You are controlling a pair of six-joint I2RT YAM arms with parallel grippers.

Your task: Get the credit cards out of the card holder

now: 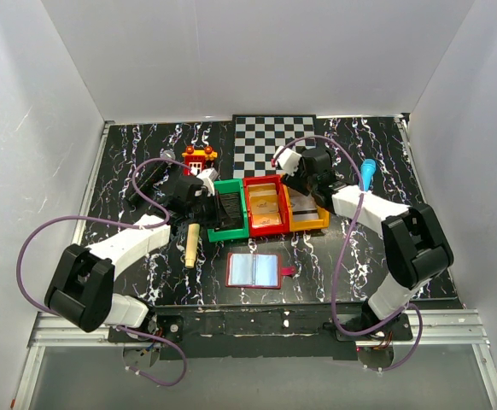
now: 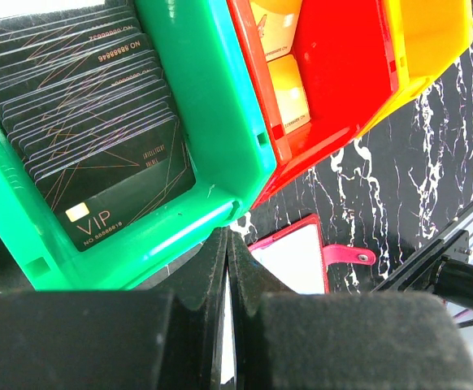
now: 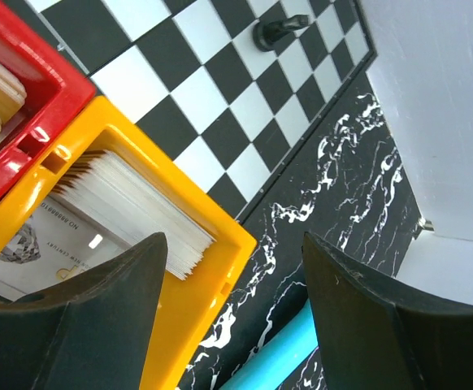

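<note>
The card holder (image 1: 254,270), red-edged with clear sleeves, lies spread flat at the table's front; part of it (image 2: 293,258) shows in the left wrist view. Black VIP cards (image 2: 119,175) lean in a row inside the green box (image 2: 212,106). Over that box's front edge, my left gripper is shut, with nothing seen between its fingers. My right gripper is open above the yellow box (image 3: 167,183), its fingers apart and empty. That box contains a stack of pale cards (image 3: 135,211) and a silvery card (image 3: 45,244).
Between the other two boxes stands the red box (image 1: 267,229), with gold cards. A chessboard (image 1: 270,135) lies behind, a blue object (image 1: 368,171) at the right. A pale yellow stick (image 1: 192,246) is left of the green box. Table space around the holder is clear.
</note>
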